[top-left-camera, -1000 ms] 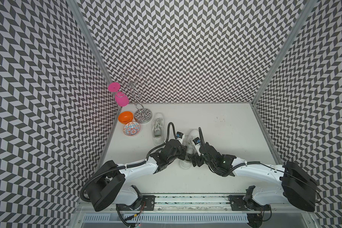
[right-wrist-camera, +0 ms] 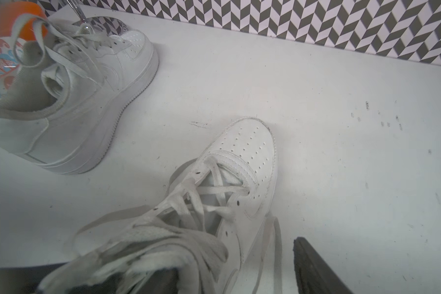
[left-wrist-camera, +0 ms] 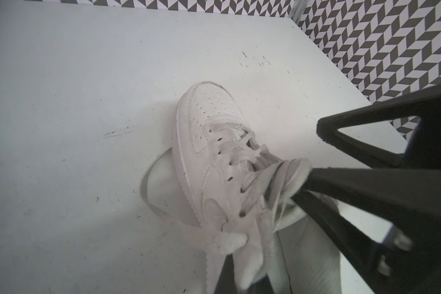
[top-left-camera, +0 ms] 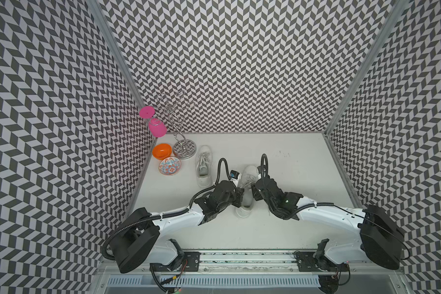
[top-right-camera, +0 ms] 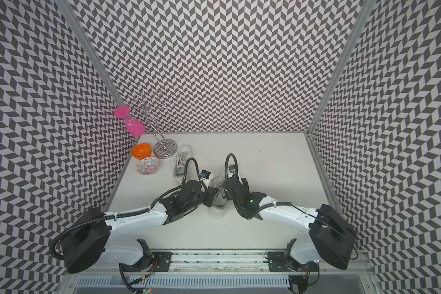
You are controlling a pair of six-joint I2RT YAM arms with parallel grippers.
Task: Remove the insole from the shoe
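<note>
A white low-top shoe lies toe-away at the front middle of the table, between both grippers, with loose laces and its tongue raised. My left gripper is at the shoe's left side; in the left wrist view the tongue and laces cover its fingertips, and it looks shut, anything held being hidden. My right gripper is at the right side by the laces, its fingers apart in the right wrist view, one beside the shoe, the other hidden under the tongue and laces. The insole is hard to make out inside the shoe.
A second white shoe lies behind and left. Further left stand a chrome stand with pink items, an orange bowl and a patterned bowl. The right of the table is clear.
Over the last second my right gripper has shifted up, to the right and further back toward the toe. My left gripper has moved slightly right.
</note>
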